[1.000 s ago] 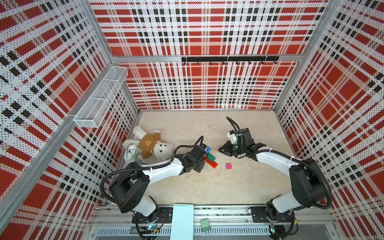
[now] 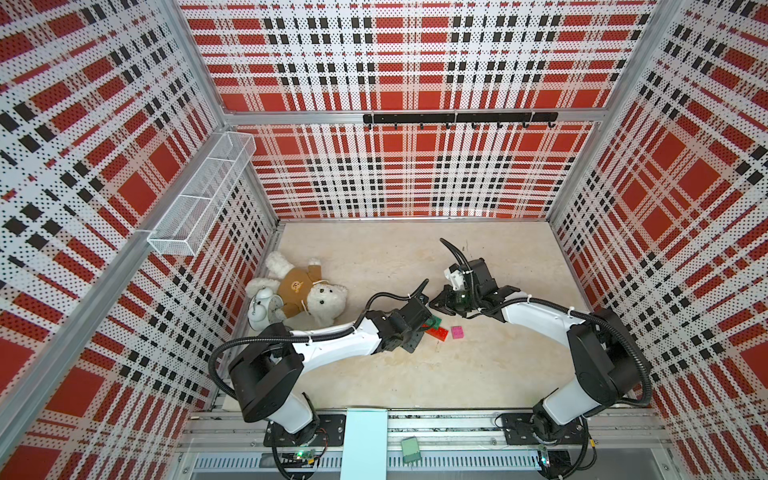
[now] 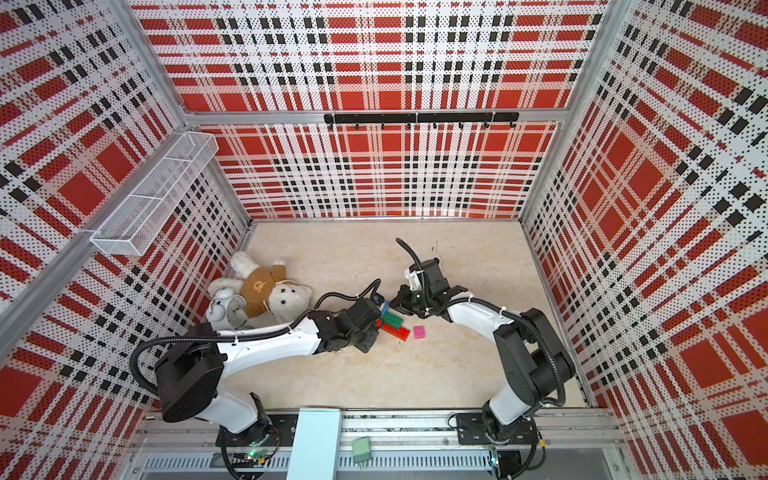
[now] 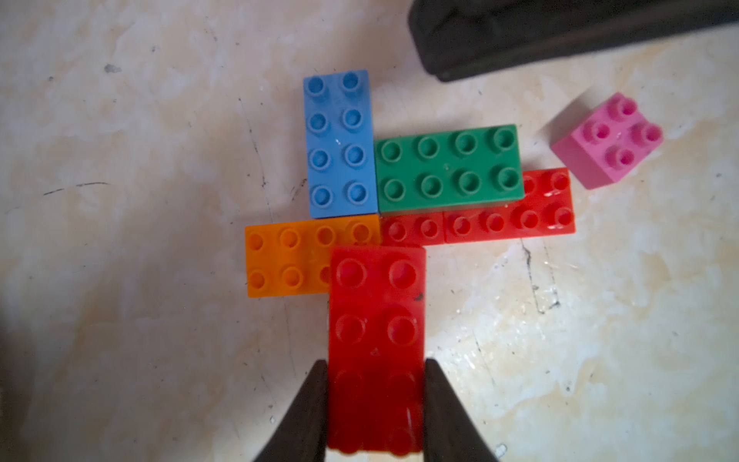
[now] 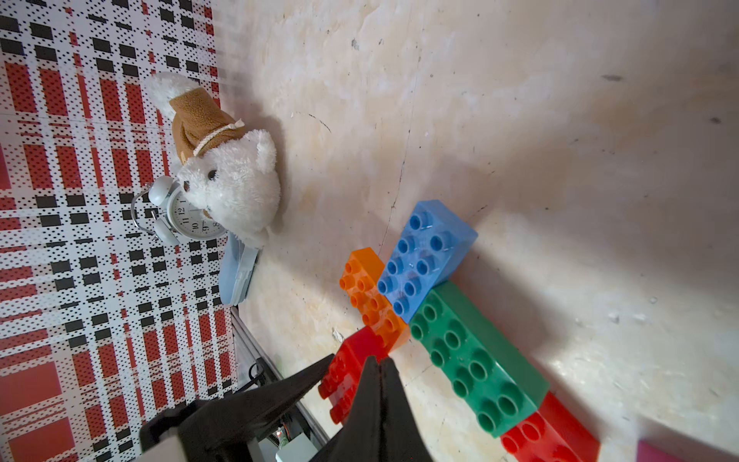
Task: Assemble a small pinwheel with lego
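In the left wrist view my left gripper is shut on a red brick (image 4: 377,304), at the near end of a flat cluster: orange brick (image 4: 285,258), blue brick (image 4: 338,138), green brick (image 4: 446,165) and red bricks (image 4: 548,200) beside and partly under the green one. A loose pink brick (image 4: 608,138) lies to the right. My right gripper is shut, its fingertips over the cluster in front of the held red brick in the right wrist view; nothing shows clearly between its fingers.
A plush bear (image 2: 324,300) and an alarm clock (image 5: 190,215) lie at the left. The back of the tabletop (image 2: 360,248) is clear. A wire basket (image 2: 192,216) hangs on the left wall.
The left gripper has moved rightward with the cluster's bricks shifting right too. The right gripper has moved left, closer to the bricks. The pink brick has not moved.
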